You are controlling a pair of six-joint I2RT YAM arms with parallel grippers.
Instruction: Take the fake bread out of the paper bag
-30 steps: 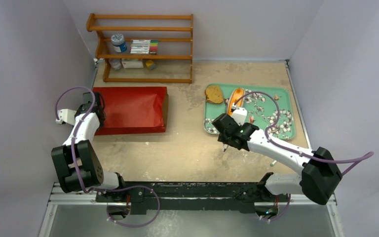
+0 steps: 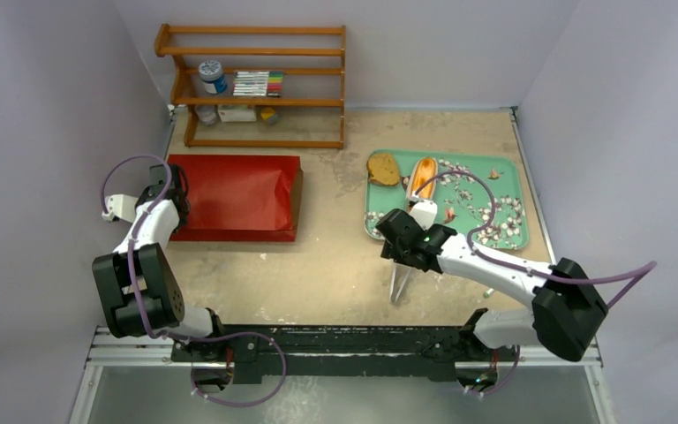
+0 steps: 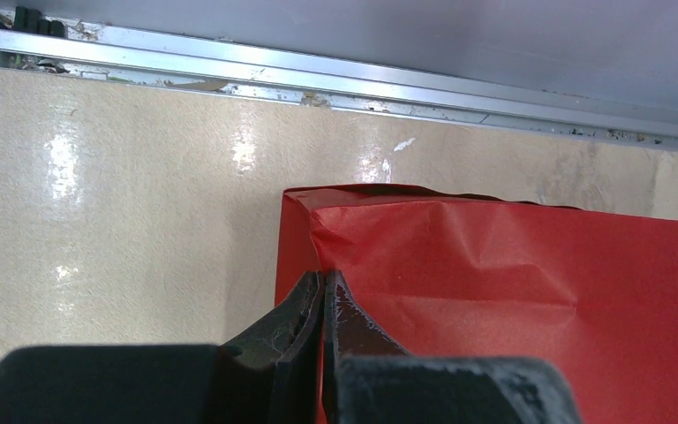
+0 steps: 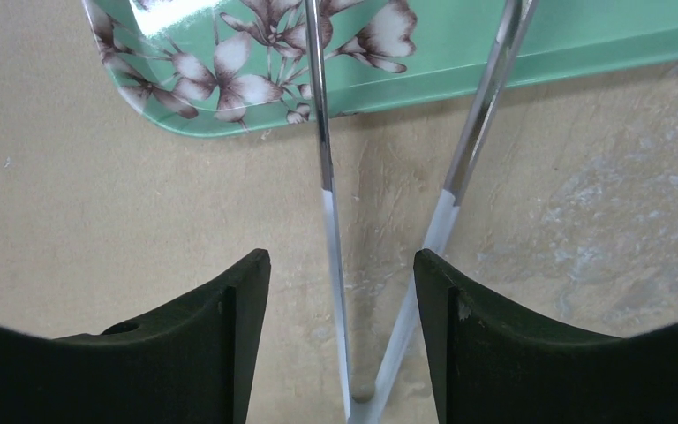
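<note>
A red paper bag (image 2: 234,199) lies on its side at the left of the table, its contents hidden. My left gripper is shut at the bag's left end, its tips against the red paper (image 3: 512,300); whether any paper is between them is unclear. My right gripper is open above metal tongs (image 4: 441,221), which reach over the near rim of the green tray. A long orange bread (image 2: 424,172) and a brown slice (image 2: 383,169) lie on that tray.
A wooden shelf (image 2: 256,101) with jars and pens stands at the back left. The tray (image 2: 503,185) fills the right side. The middle and front of the table are mostly clear. Walls close in on both sides.
The right arm has shifted slightly, and more of the tongs shows below its gripper in the top view. The left arm and bag are almost unchanged.
</note>
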